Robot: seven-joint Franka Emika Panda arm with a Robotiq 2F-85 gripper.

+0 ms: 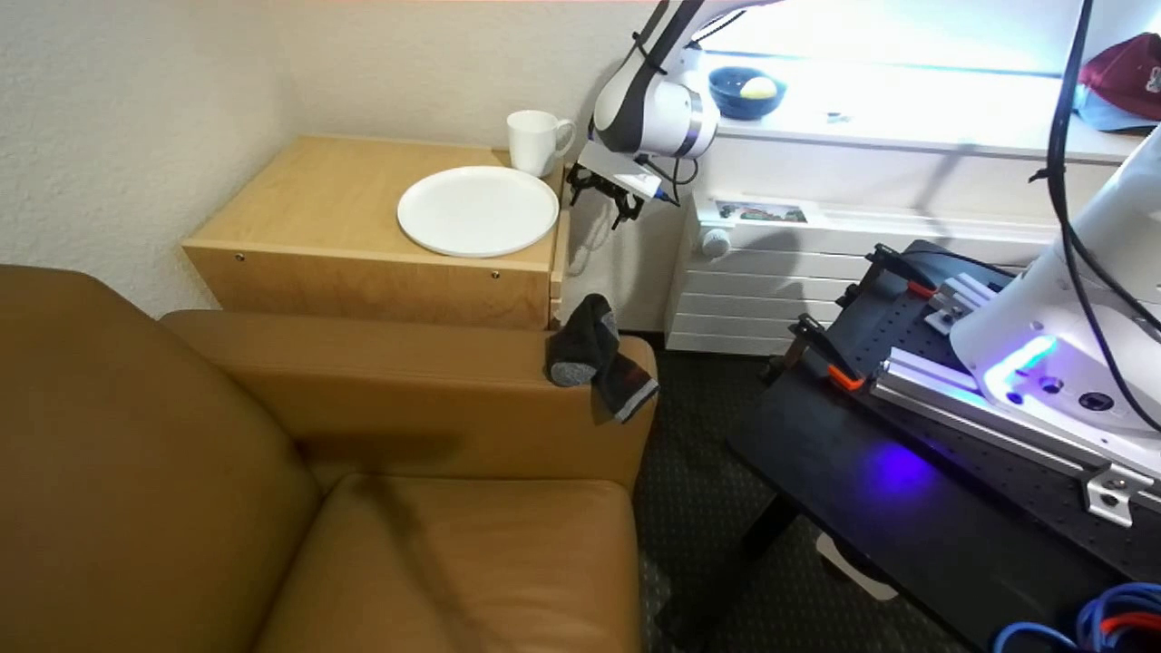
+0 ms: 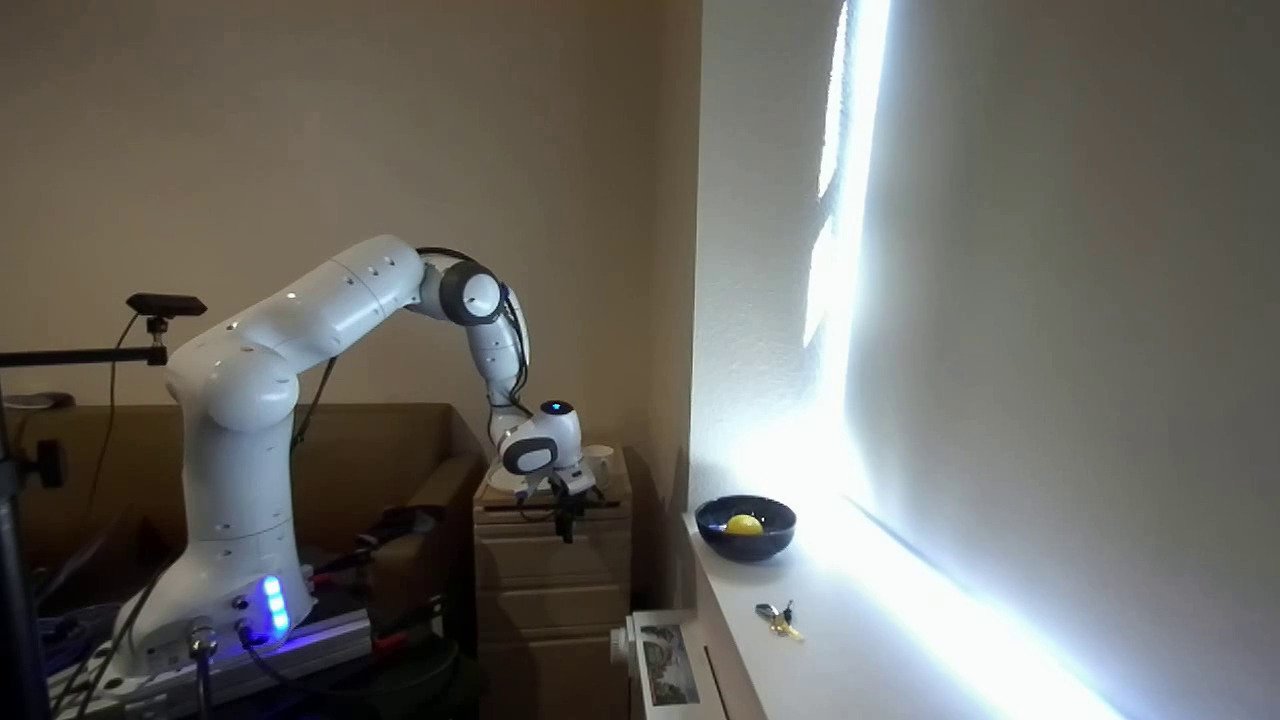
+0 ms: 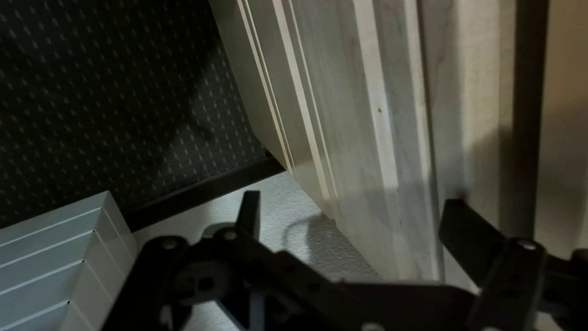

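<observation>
My gripper is open, its two fingers wide apart with nothing between them. In the wrist view the right finger is close to the top drawer front of the wooden cabinet; whether they touch I cannot tell. The left finger stands out in front of the drawer faces. A dark gap runs between the drawer front and the cabinet top. In exterior view 1 the gripper hangs just off the right edge of the cabinet, beside the white plate and mug.
On the cabinet stand a white plate and a white mug. A dark sock lies on the brown sofa arm. The white radiator is close by on the right. A dark bowl holding a yellow object stands on the windowsill.
</observation>
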